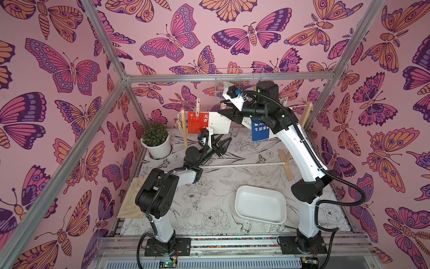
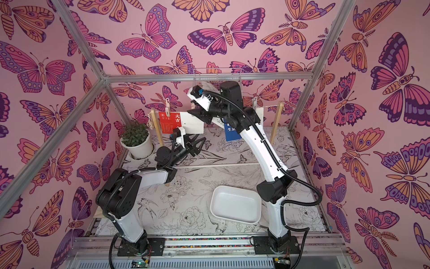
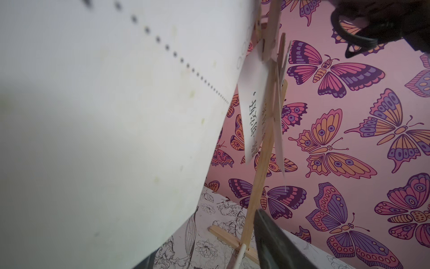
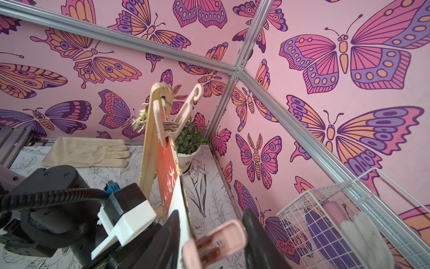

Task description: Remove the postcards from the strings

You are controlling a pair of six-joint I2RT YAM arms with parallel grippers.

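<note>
Clipped to the string are a red postcard [image 1: 194, 123], a plain white postcard [image 1: 222, 126] beside it, and a blue postcard [image 1: 260, 129] further right. My left gripper [image 1: 227, 144] is low by the white postcard, which fills much of the left wrist view [image 3: 103, 134]; whether its fingers pinch the card is not clear. Up at the string, my right gripper has its parted fingers on either side of a pink clothespin [image 4: 224, 244] on the white postcard's top edge. Another clothespin [image 4: 172, 121] holds the red postcard.
Wooden posts [image 1: 184, 130] carry the string. A white tray [image 1: 260, 217] rests at the front right, with a potted plant [image 1: 155, 141] at back left. A wire basket [image 4: 340, 215] hangs behind. Clear table lies in front of the left arm.
</note>
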